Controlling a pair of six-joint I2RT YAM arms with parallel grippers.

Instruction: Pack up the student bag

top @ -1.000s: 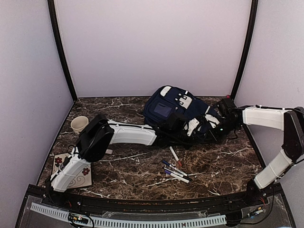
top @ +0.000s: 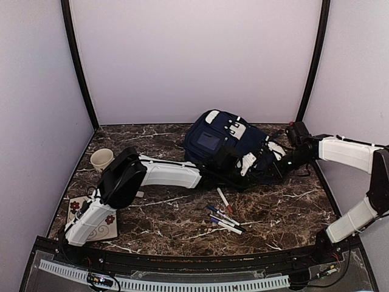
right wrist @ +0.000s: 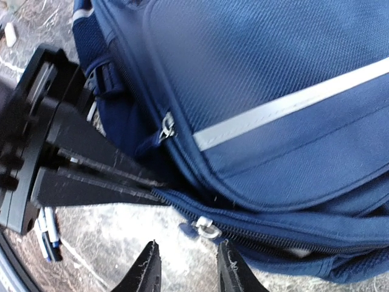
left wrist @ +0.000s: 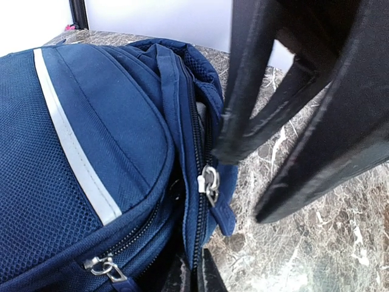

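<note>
The navy backpack (top: 203, 137) lies at the back centre. My left gripper is shut on the edge of its zipped opening, a fabric strip with zipper teeth; in the right wrist view its black fingers reach in from the left to that strip. A metal zipper pull (right wrist: 206, 228) sits on the strip near them. My right gripper is part open over the pale marble beside that zipper, with nothing seen between its fingertips; in the left wrist view its dark fingers loom at the upper right.
Several markers (top: 226, 224) lie in front of the bag on the marble table. A cream cup (top: 101, 159) stands at the left, behind a flat flower-patterned square (top: 91, 225). The front right of the table is clear.
The right arm has shifted slightly rightward and down in the top view over the last second. The left arm and bag look nearly unchanged.
</note>
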